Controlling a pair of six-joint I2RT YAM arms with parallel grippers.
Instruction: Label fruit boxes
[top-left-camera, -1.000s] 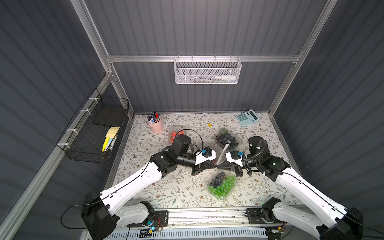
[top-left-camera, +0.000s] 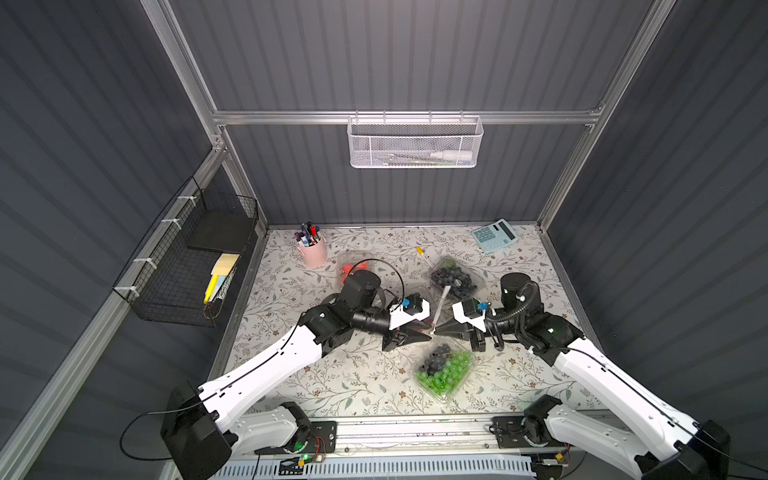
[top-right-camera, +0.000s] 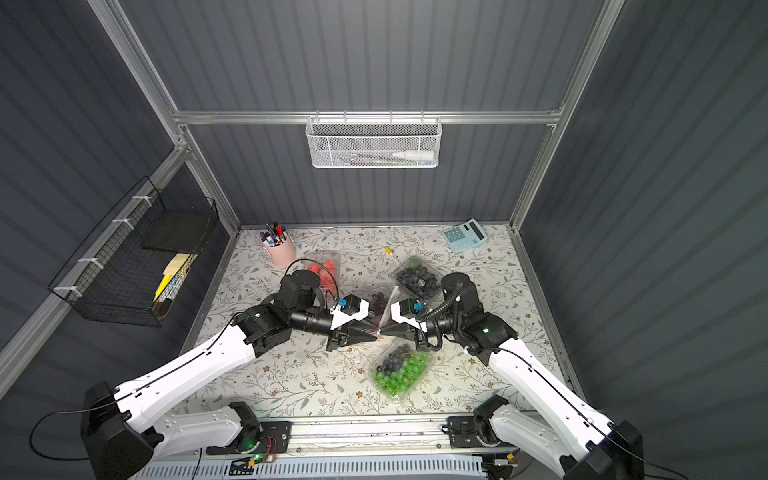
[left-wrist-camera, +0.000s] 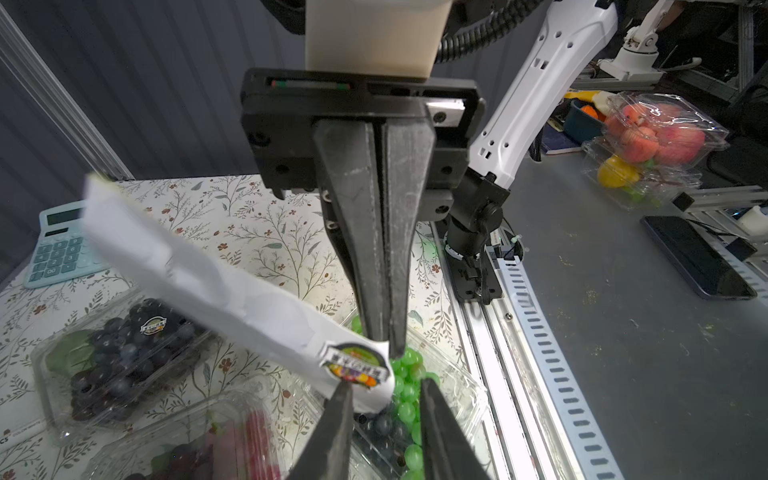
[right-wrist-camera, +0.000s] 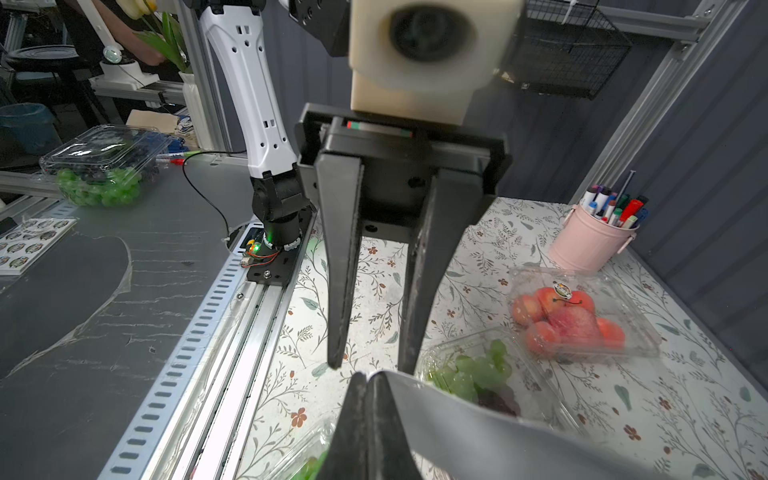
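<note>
A white label strip (left-wrist-camera: 240, 296) hangs over the table, with a round fruit sticker (left-wrist-camera: 356, 364) near its lower end. My right gripper is shut on that end of the strip. Facing it from the left, my left gripper stands open, its fingertips just short of the sticker and nothing between them. Below the two grippers lies a clear box of green and dark grapes (top-left-camera: 445, 372). Farther back are a box of dark fruit (left-wrist-camera: 132, 356), which bears a round sticker, and a box of red fruit (right-wrist-camera: 576, 320), also stickered. Another grape box (right-wrist-camera: 472, 376) is partly hidden.
A pink pen cup (top-left-camera: 313, 253) stands at the back left, and a calculator (top-left-camera: 495, 236) lies at the back right. Near the back middle lies a yellow-tipped tool (top-left-camera: 420, 251). The table's front corners are clear. A wire basket (top-left-camera: 184, 264) hangs on the left wall.
The strip's free upper end has swung slightly to the left. Both arms are nearly where they were, with the grippers' tips close together.
</note>
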